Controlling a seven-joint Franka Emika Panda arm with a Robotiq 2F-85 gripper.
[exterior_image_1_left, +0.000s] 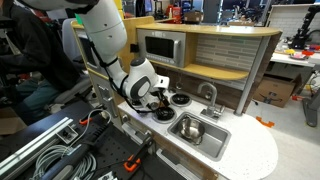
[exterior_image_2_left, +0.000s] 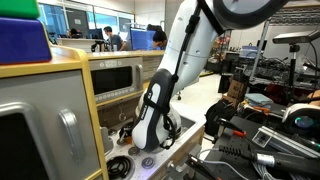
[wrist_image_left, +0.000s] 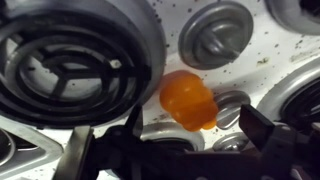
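Observation:
An orange rounded object (wrist_image_left: 190, 100) lies on the white stove top between the burners in the wrist view, close to a grey knob (wrist_image_left: 215, 35). My gripper is open above it, one dark finger (wrist_image_left: 95, 152) on the left and the other (wrist_image_left: 265, 140) on the right. Nothing is held between them. The orange object is mostly hidden behind the arm in exterior view 1. From these frames I cannot tell exactly how high the fingertips are above the surface.
Dark burners (exterior_image_1_left: 180, 99) surround the spot. A sink (exterior_image_1_left: 205, 138) with a metal pot (exterior_image_1_left: 192, 130) lies to the right, beside a tall faucet (exterior_image_1_left: 212, 98). A shelf with a microwave (exterior_image_1_left: 160, 46) stands behind. The white counter (exterior_image_1_left: 250, 150) at far right is clear.

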